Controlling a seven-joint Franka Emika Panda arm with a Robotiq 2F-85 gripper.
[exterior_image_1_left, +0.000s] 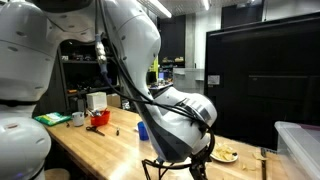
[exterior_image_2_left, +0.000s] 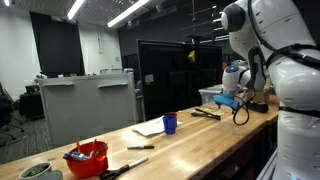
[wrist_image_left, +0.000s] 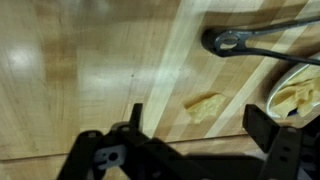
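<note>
In the wrist view my gripper is open, its two dark fingers well apart. A small yellow chip-like piece lies on the wooden table, in line with the gap between them, and nothing is held. To the right, a white plate holding more yellow pieces is cut off by the frame edge. A black utensil with a hole near its end lies above the loose piece. In exterior view 1 the plate sits just right of the arm, which hides part of the table.
A blue cup stands farther along the table, with a red container at the far end. Dark-handled tools lie near that container. At the right of exterior view 1 is a translucent bin. Bare tabletop stretches between.
</note>
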